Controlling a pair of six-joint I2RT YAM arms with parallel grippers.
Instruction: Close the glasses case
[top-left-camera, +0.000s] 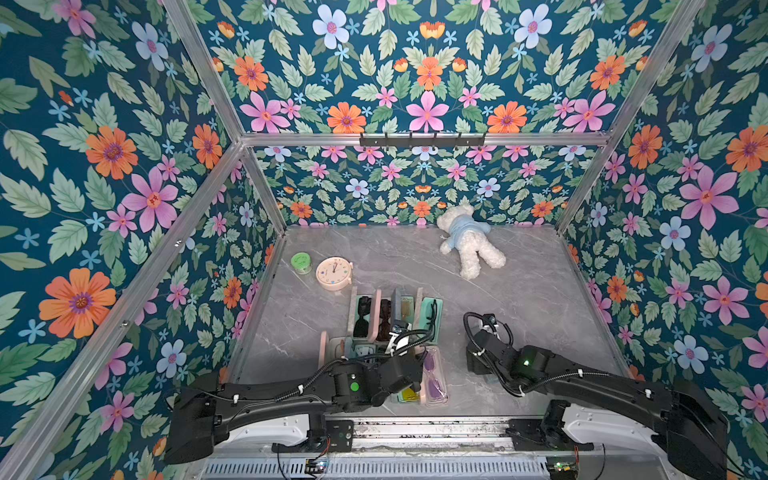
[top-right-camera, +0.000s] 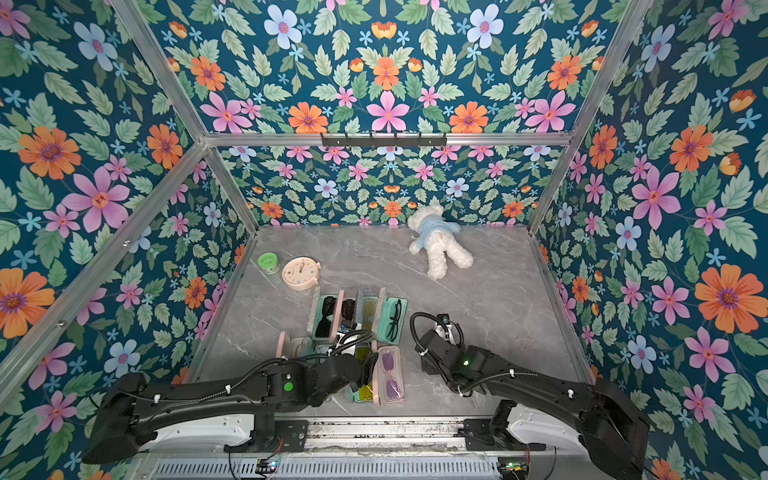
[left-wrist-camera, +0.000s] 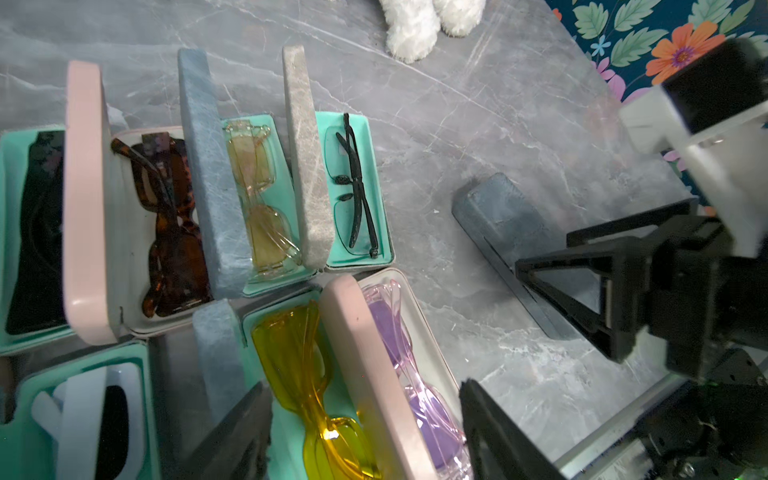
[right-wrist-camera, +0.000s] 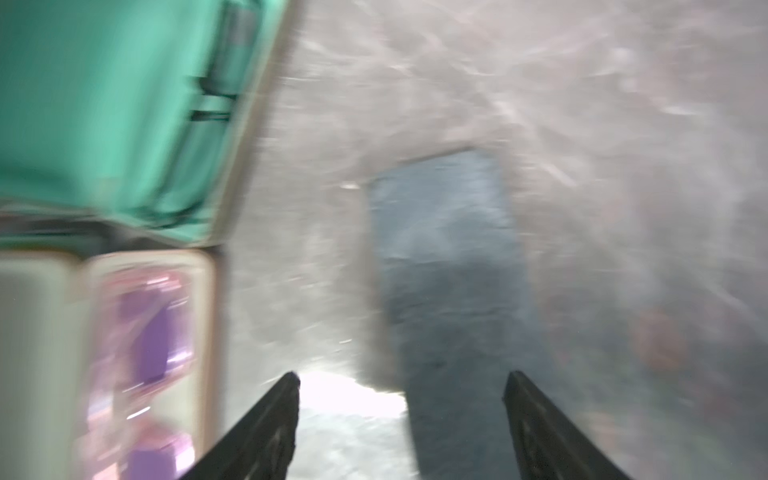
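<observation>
Several open glasses cases hold sunglasses and glasses. In the left wrist view my left gripper is part open over the yellow sunglasses (left-wrist-camera: 308, 376) and the pink lid (left-wrist-camera: 376, 376) beside the purple sunglasses (left-wrist-camera: 404, 352). The case with black-framed glasses (left-wrist-camera: 356, 184) stands open behind. A closed blue-grey case (left-wrist-camera: 496, 216) lies alone to the right. My right gripper stands open over that case, seen blurred in the right wrist view, with nothing visibly held.
A teddy bear (top-left-camera: 472, 240) lies at the back; a pink clock (top-left-camera: 333, 273) and green tub (top-left-camera: 301, 261) are at back left. The right side of the grey table (top-left-camera: 544, 296) is mostly clear.
</observation>
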